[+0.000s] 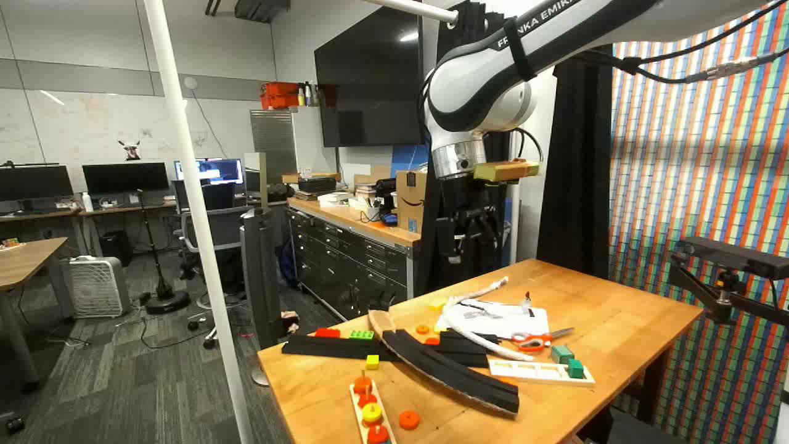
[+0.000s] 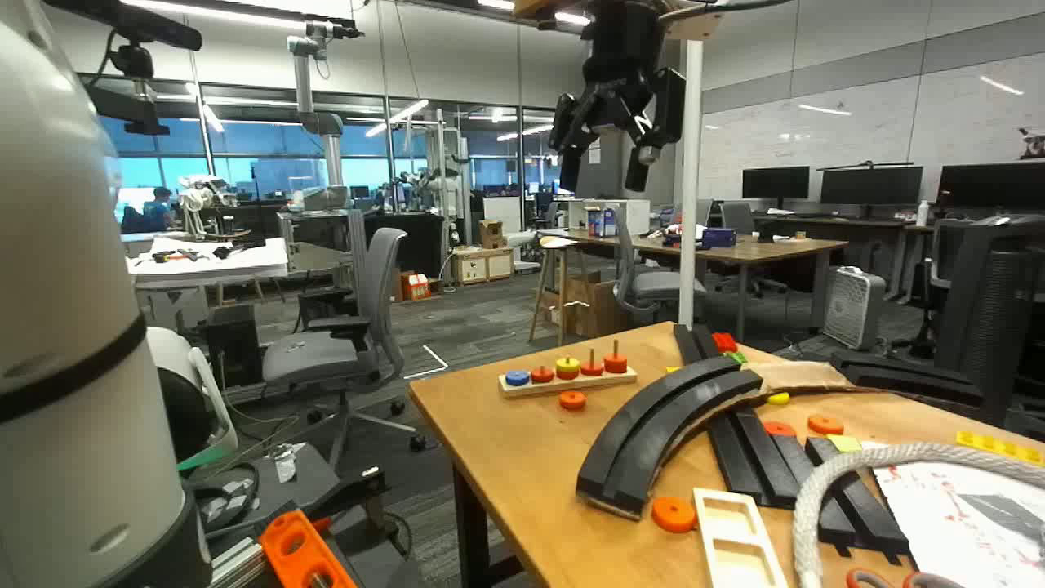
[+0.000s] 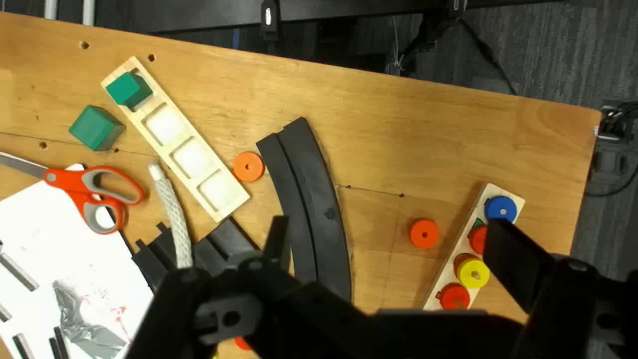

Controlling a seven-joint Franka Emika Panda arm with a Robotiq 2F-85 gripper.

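Note:
High above the wooden table hangs my gripper, its two fingers spread apart and nothing between them. In the wrist view, a peg board on the right bears blue, red and yellow rings. A loose orange ring lies left of it, and another orange ring lies by the curved black track. One green block sits in the end compartment of the wooden tray; a second green block lies on the table beside the tray. The tray's other compartments are empty.
Orange-handled scissors, a braided rope and a white sheet crowd one side. Straight black track pieces lie under and around the curved one. Bare tabletop stretches along the edge at the top of the wrist view.

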